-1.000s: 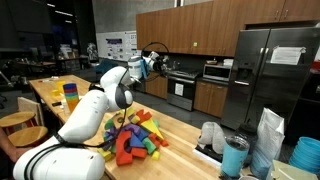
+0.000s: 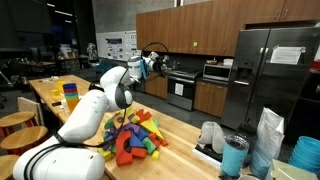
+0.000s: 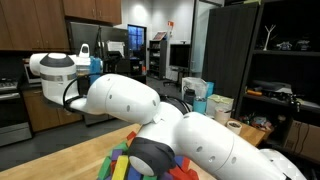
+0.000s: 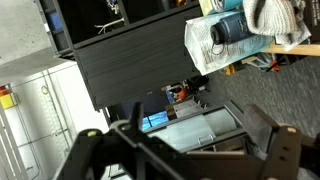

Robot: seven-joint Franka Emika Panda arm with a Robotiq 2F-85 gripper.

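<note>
My gripper shows along the bottom of the wrist view, its dark fingers (image 4: 128, 130) standing well apart with nothing between them. In exterior view 1 the white arm (image 2: 88, 108) reaches up and away over the table, and the gripper's end hangs in the air near the far cabinets, too small to make out. A pile of coloured blocks (image 2: 137, 138) in red, blue, yellow and green lies on the wooden table beside the arm. Part of that pile (image 3: 120, 168) also appears in exterior view 2, partly behind the arm.
A stack of coloured containers (image 2: 70, 92) stands left of the arm. A blue tumbler (image 2: 234, 154), a white bag (image 2: 268, 138) and a grey cloth-like item (image 2: 212, 134) occupy the table's right side. Bare wood (image 2: 180, 150) lies between blocks and tumbler. The wrist view holds a whitish towel (image 4: 275, 18).
</note>
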